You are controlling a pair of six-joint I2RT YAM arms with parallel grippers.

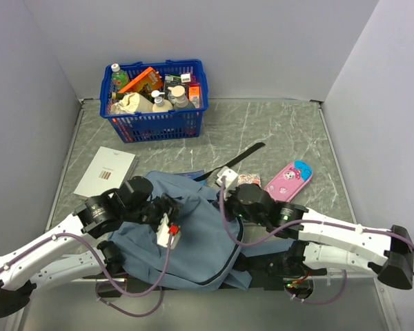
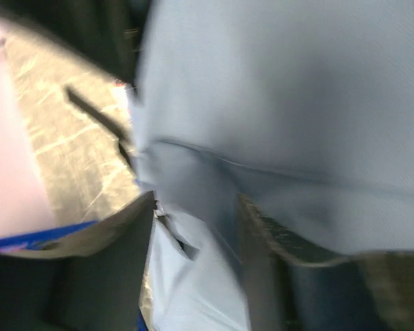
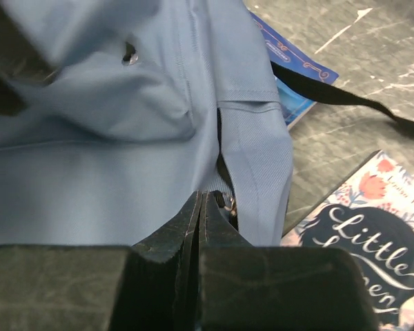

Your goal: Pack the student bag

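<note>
The blue-grey bag [image 1: 186, 241] lies rumpled across the front of the table, its black strap [image 1: 241, 160] stretching away to the right. Over the bag's upper left my left gripper is part open, with the bag's fabric close behind and between its fingers; whether it grips any is unclear. At the bag's right side my right gripper is shut, its tips beside a zipper edge, and nothing clear shows between them. A pink pencil case [image 1: 288, 181] lies at the right. The "Little" notebook [image 3: 366, 241] and a blue booklet [image 3: 297, 65] lie partly under or beside the bag.
A blue basket [image 1: 155, 126] full of bottles and boxes stands at the back left. The white box-like book [image 1: 105, 172] rests left of the bag. Bare table surface [image 1: 276, 124] stretches across the back right.
</note>
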